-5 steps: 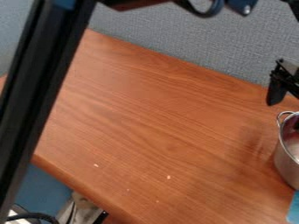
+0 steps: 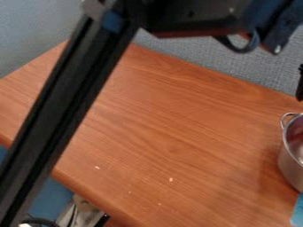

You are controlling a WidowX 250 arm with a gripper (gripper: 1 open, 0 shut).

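A steel pot [image 2: 291, 164] with a side handle stands at the right edge of the wooden table [image 2: 154, 133], partly out of frame. Above it, at the right border, a small black piece of the gripper [image 2: 299, 82] pokes into view; most of it is cut off, so its fingers cannot be made out. The dark robot arm [image 2: 66, 106] crosses the left and top of the view.
The middle of the table is bare apart from a few small specks. A blue sheet [image 2: 296, 211] lies at the lower right. Grey partition panels back the table, and cables show below its lower left edge.
The gripper has moved up and to the right, mostly out of view. The arm's dark beam has shifted to the right and its upper joint downward. The pot is unmoved.
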